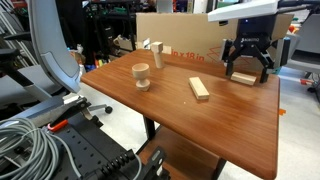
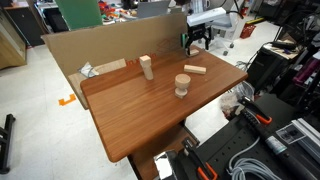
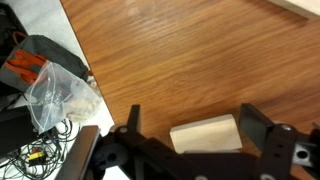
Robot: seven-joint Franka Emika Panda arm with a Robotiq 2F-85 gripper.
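A pale wooden block [image 1: 243,79] lies on the brown table near its far right end. My gripper [image 1: 247,73] points down over it, one finger to each side. From the wrist view, the gripper is open: the block [image 3: 206,135] sits close to the right finger [image 3: 251,122], while bare table shows between it and the left finger. Whether the right finger touches the block, I cannot tell.
Another flat pale block [image 1: 200,90] lies mid-table. A round cup-like wooden piece [image 1: 141,76] and an upright block [image 1: 157,52] stand toward the left. A low panel [image 2: 110,48] borders the back. The table's front right is clear.
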